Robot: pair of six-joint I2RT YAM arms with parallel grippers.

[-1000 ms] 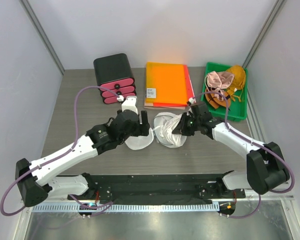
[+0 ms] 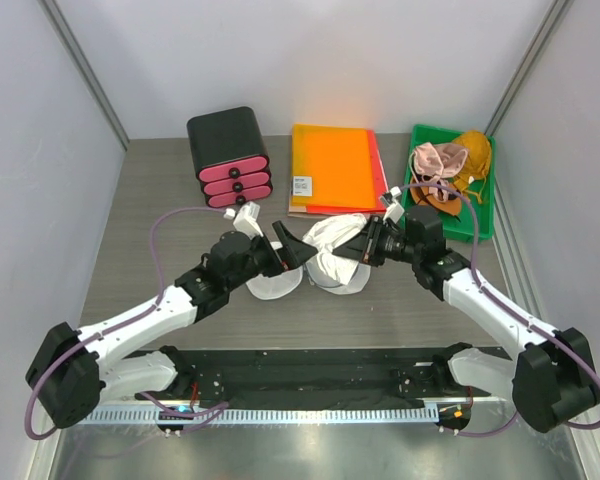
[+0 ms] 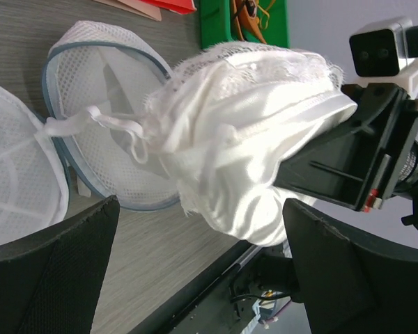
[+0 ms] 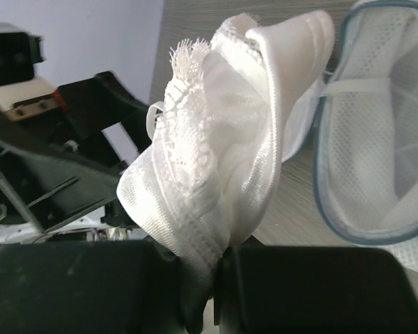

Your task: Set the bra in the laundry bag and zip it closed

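The white bra (image 2: 332,235) hangs bunched above the laundry bag, and my right gripper (image 2: 347,256) is shut on one end of it. In the left wrist view the bra (image 3: 244,125) fills the space ahead of my left gripper, whose fingers stand wide apart with nothing between them. The white mesh laundry bag (image 2: 273,283) with grey edging lies open on the table in two round halves; one half (image 3: 118,104) is partly under the bra. In the right wrist view the bag (image 4: 376,125) lies beyond the bra. Its zipper pull cannot be made out.
Behind the bag lie orange and red folders (image 2: 332,170). A black and pink drawer box (image 2: 227,150) stands at the back left. At the right, a green bin (image 2: 485,215) holds other bras. The table's left side is bare.
My left gripper has swung toward the bra and opened beside it. My right gripper has moved slightly left, raising the bra, which now looks more bunched above the bag.
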